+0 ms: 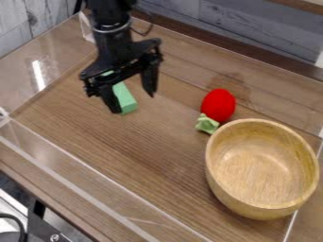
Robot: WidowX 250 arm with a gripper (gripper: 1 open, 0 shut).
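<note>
My black gripper (121, 79) is at the upper left of the camera view, open, its fingers pointing down on either side of a small green block (123, 103). Whether they touch the block cannot be told. To the right lies a red object (217, 105) with a small pale green piece (207, 123) beside it.
A wooden bowl (260, 198) fills the lower right. The lower left and middle of the wooden table (113, 170) are clear. A dark cable runs at the bottom left corner.
</note>
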